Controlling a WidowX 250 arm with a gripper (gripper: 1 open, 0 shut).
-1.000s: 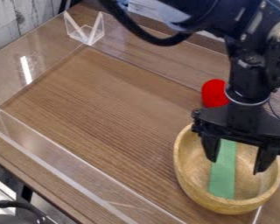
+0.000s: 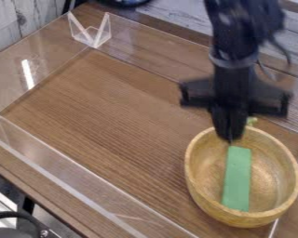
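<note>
My gripper (image 2: 227,132), dark and motion-blurred, is over the back edge of a tan wooden bowl (image 2: 204,193) at the lower right. Its fingertips look close together, with nothing visible between them. A long green object (image 2: 237,177) lies in the bowl, below the gripper. The gripper and arm hide part of the area behind the bowl.
A clear plastic holder (image 2: 92,30) stands at the upper left of the wooden table (image 2: 83,125). The middle and left of the table are otherwise clear. A dark round object is at the top edge.
The gripper has moved up and back from low over the bowl and is now blurred. The red object seen behind it earlier is now hidden. The green object remains in the bowl.
</note>
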